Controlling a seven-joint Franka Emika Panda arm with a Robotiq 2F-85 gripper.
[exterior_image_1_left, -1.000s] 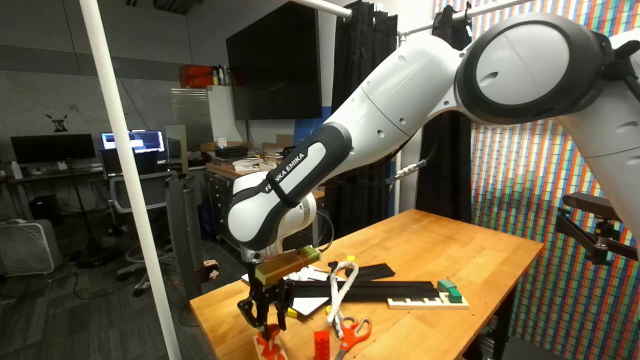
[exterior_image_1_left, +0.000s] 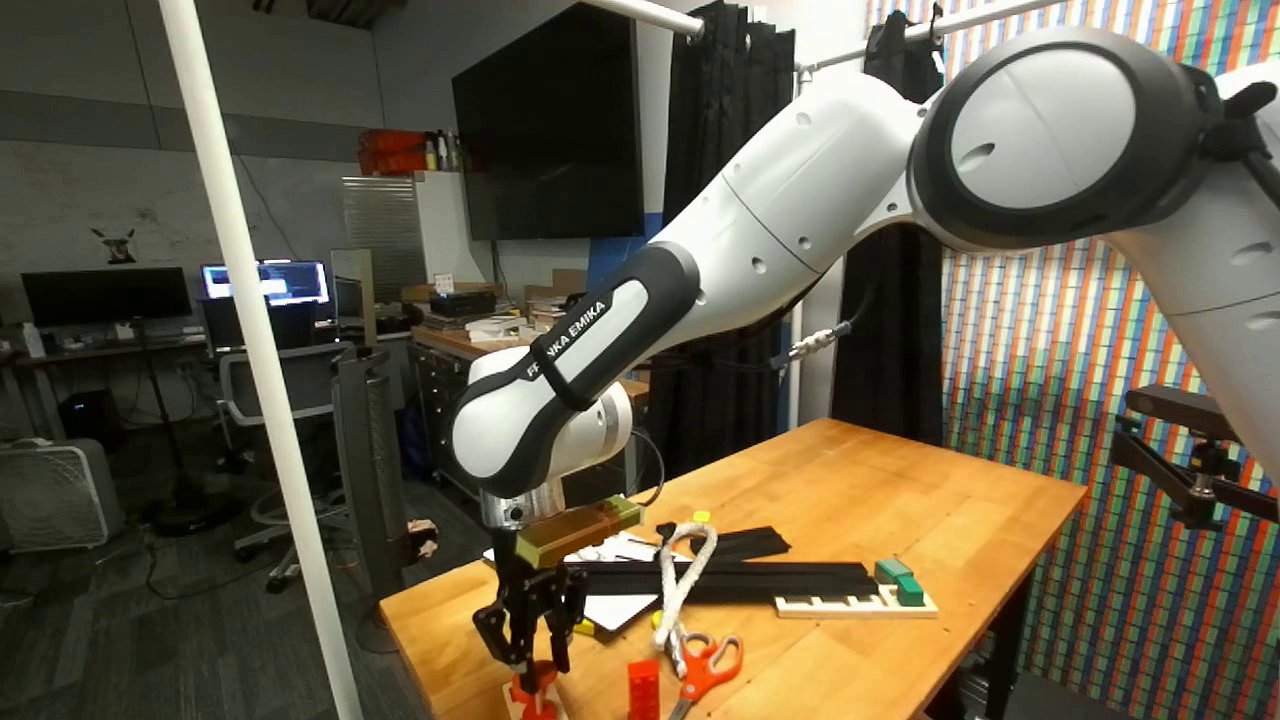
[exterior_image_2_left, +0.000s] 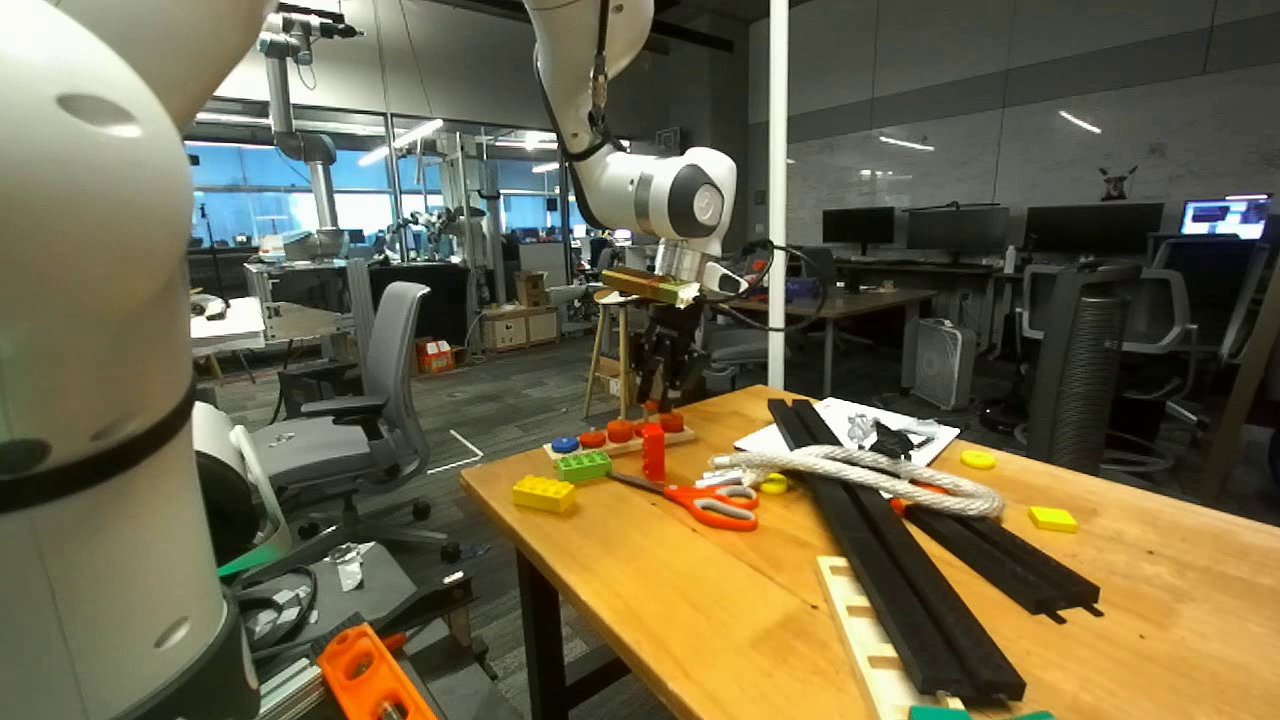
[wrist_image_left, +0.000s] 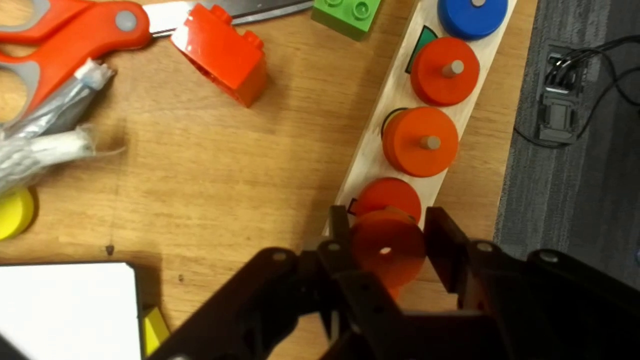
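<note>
A pale wooden peg board (wrist_image_left: 384, 144) carries a row of round pieces: a blue disc (wrist_image_left: 471, 13), a red disc (wrist_image_left: 436, 75), an orange disc (wrist_image_left: 414, 150) and another red disc (wrist_image_left: 390, 195). Over the board's near end, my gripper is shut on an orange-red disc (wrist_image_left: 387, 255), one finger on each side of it. This held disc partly covers the red disc behind it. In exterior view 2 the gripper (exterior_image_2_left: 661, 402) points down at the board's far end. Whether the held disc touches a peg cannot be told.
Close to the board lie a red block (wrist_image_left: 225, 54), a green block (wrist_image_left: 348, 15) and orange-handled scissors (wrist_image_left: 78, 42). A yellow block (exterior_image_2_left: 543, 493) sits near the table corner. Rope (exterior_image_2_left: 840, 462) and black rails (exterior_image_2_left: 888, 576) cross the table. The board lies along the table edge.
My gripper has shifted slightly down and to the left in exterior view 1, still around the disc. The peg board has also shifted slightly down and to the left; other objects on the table look unmoved.
</note>
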